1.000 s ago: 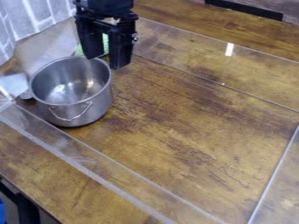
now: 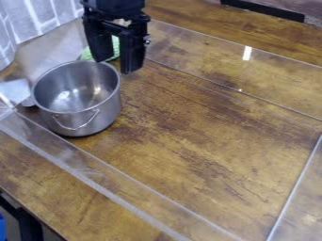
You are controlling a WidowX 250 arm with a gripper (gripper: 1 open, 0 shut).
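Observation:
The black gripper [image 2: 116, 53] hangs at the top left, just above the back rim of a steel pot [image 2: 75, 102] with a wire handle. A green object [image 2: 111, 41] is partly hidden behind the gripper. Whether the fingers are open or shut, and whether they hold anything, is hard to make out.
A wooden table [image 2: 208, 132] fills most of the view, bordered by clear plastic walls. Its middle and right are clear. A white object [image 2: 15, 92] lies left of the pot, and a pale curtain [image 2: 28, 21] hangs at the top left.

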